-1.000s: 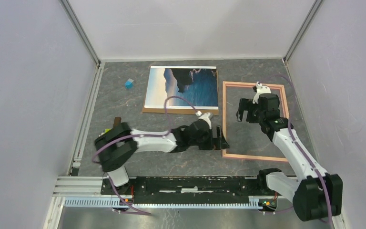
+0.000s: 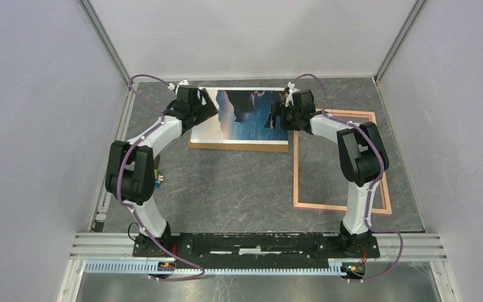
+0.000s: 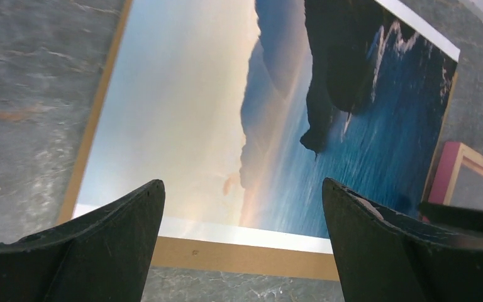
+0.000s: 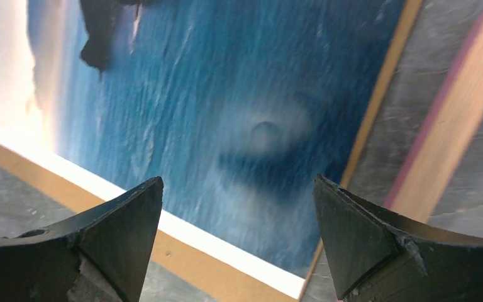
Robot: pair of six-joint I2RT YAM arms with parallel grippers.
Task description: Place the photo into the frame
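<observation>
The photo (image 2: 251,119), a landscape with a dark cliff over blue water, lies flat on a brown backing board (image 2: 238,146) toward the back of the table. Along its near edge, a strip of board (image 3: 245,257) shows beyond the white border. To the right stands the pinkish wooden frame (image 2: 296,176), empty, with the table showing through. Over the photo's left side hovers my left gripper (image 2: 211,104), open and holding nothing. My right gripper (image 2: 272,119), also open, is above the photo's right part. Each wrist view has photo between the spread fingers.
At the table's left edge, a small blue-and-yellow item (image 2: 158,178) is partly hidden by the left arm. Bare grey table (image 2: 239,189) lies in front of the photo. The right arm passes over the frame.
The left gripper has swung from the front middle, back and left, over the photo. The right one has moved left from above the frame to the photo. Photo, board and frame have not moved.
</observation>
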